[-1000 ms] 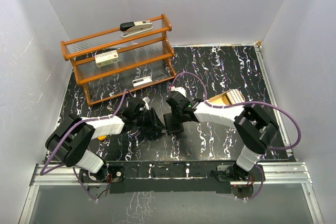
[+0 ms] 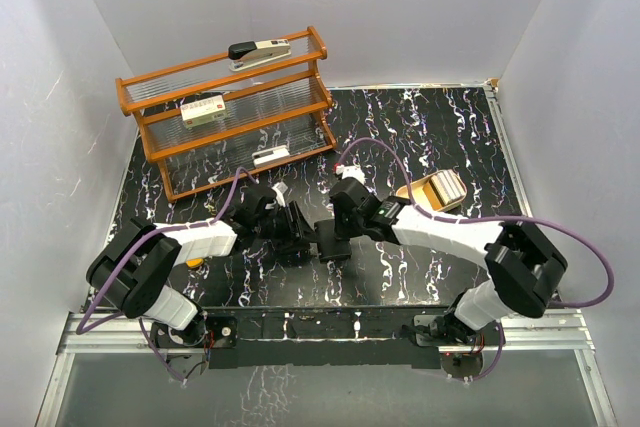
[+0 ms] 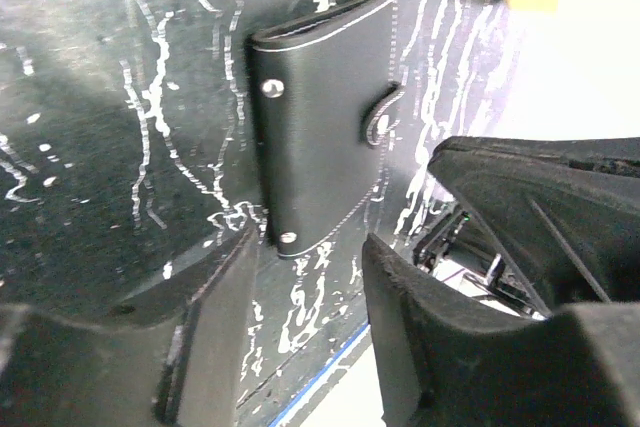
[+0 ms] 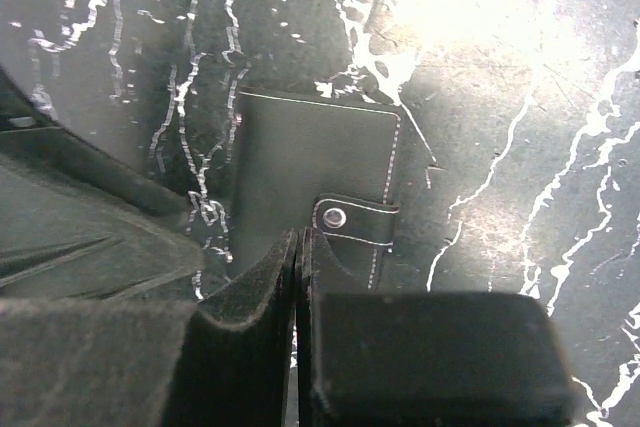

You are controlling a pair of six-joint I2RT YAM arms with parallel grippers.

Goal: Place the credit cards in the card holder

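The closed black card holder lies on the dark marbled table between the two grippers. In the left wrist view its stitched cover and two rivets show, and the strap curls up from its edge. My right gripper is shut with nothing between its fingers. Its tips are over the holder, just left of the snap strap, which is outside them. Standing open and empty, my left gripper is close to the holder's riveted corner. No credit cards show inside the holder.
Back right, a yellow tray holds a stack of light and brown pieces. A wooden rack with staplers and a small box fills the back left. A small orange item is near the left arm. Table right of the holder is clear.
My right arm has moved right. The holder, tilted up a moment ago with a bluish card edge showing, now lies flat. My right gripper has just closed beside the holder's snap strap without catching it.
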